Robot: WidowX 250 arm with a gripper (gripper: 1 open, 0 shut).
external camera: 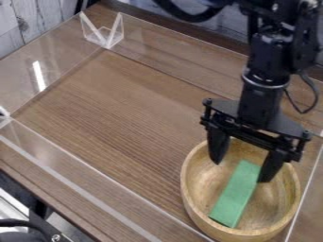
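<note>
My black gripper (247,147) is open over the back part of a round wooden bowl (197,185), its fingers spread and reaching down to about rim height. In the bowl lies a green oblong block (232,198), slanted, in front of and between the fingers. Whether either finger touches the bowl or the block I cannot tell.
The wooden table (101,113) is mostly clear to the left and behind. A clear plastic V-shaped object (101,30) stands at the back left. A dark object (25,229) shows at the bottom left corner.
</note>
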